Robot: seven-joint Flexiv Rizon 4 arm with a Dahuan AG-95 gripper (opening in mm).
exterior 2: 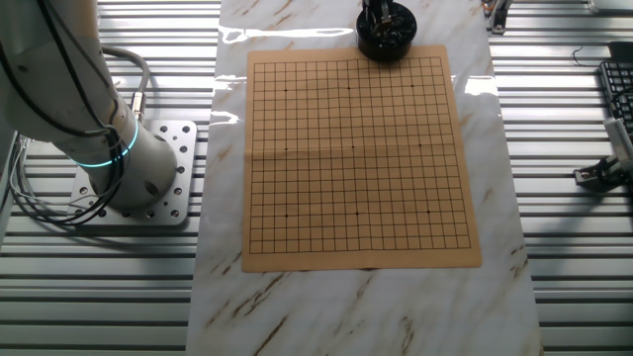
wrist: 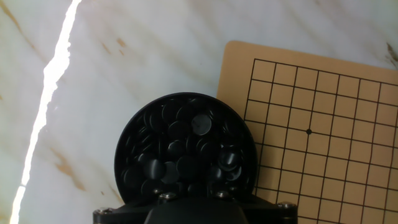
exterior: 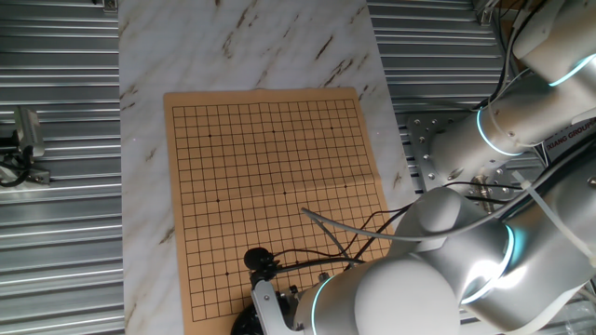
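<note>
A round black bowl (wrist: 122, 146) filled with glossy black stones (wrist: 177, 132) sits at the edge of the tan grid board (wrist: 236, 68) in the wrist view. Exterior view 2 shows the same bowl (exterior 2: 386, 47) at the board's far edge, with my gripper (exterior 2: 379, 14) over it, dark and partly cut off by the frame. Along the bottom of the wrist view, black gripper parts cover the bowl's near rim. How the fingers stand, and whether a stone is between them, is not clear. No stones lie on the visible part of the board (exterior 2: 307, 260).
Pale marble tabletop (exterior 2: 297, 307) surrounds the board and is clear on the near side. Ribbed metal decking (exterior: 60, 251) lies beyond its edges. In exterior view 1 my arm (exterior: 405, 293) hides the board's lower right corner, with cables (exterior: 419, 237) looping above it.
</note>
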